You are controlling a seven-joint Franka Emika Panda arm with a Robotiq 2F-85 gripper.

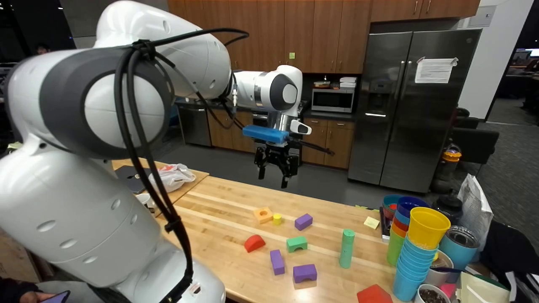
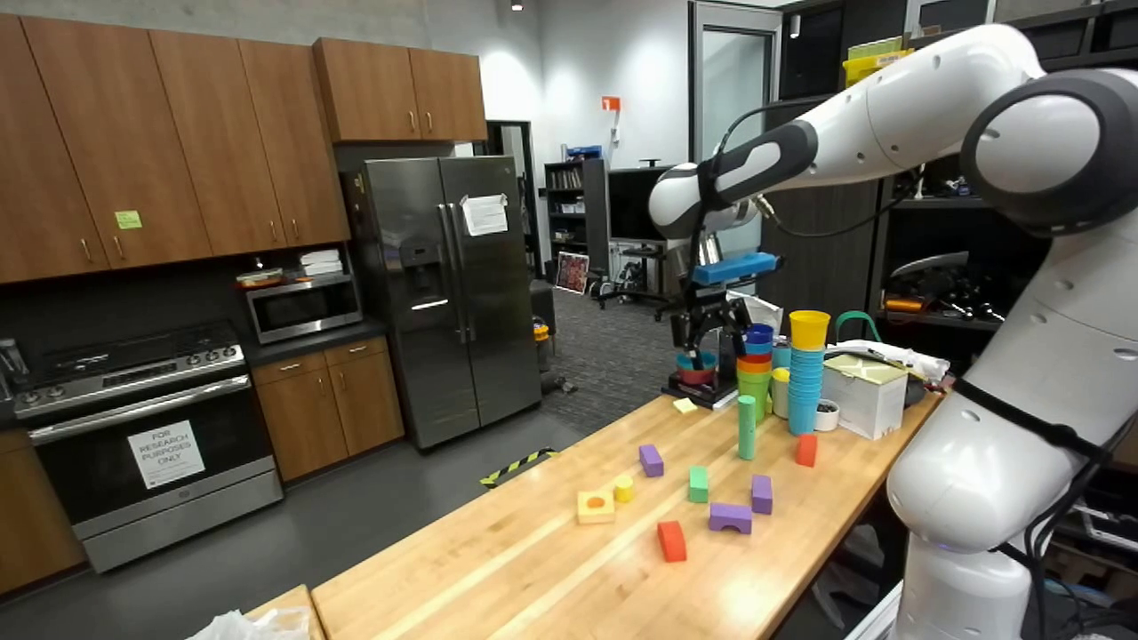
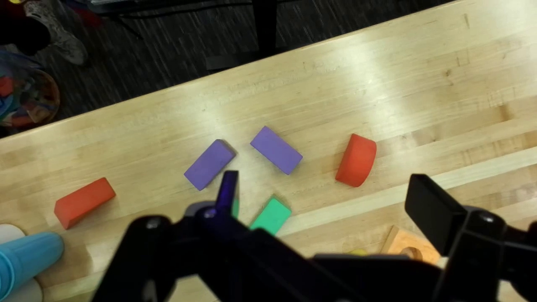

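High above the table, my gripper stands open, with nothing between its fingers. Several blocks lie apart on the wood below: a red curved block, a green arch, a purple arch, two more purple blocks, an orange square block with a hole and a small yellow cylinder. A tall green cylinder stands upright, and a red block lies near the cups. In the wrist view, my left finger partly covers the green arch.
Stacked blue cups topped by a yellow cup crowd the table's right end, beside other containers. A plastic bag lies on the adjoining table at left. Bare wood stretches along the table's far-left part in exterior view 2.
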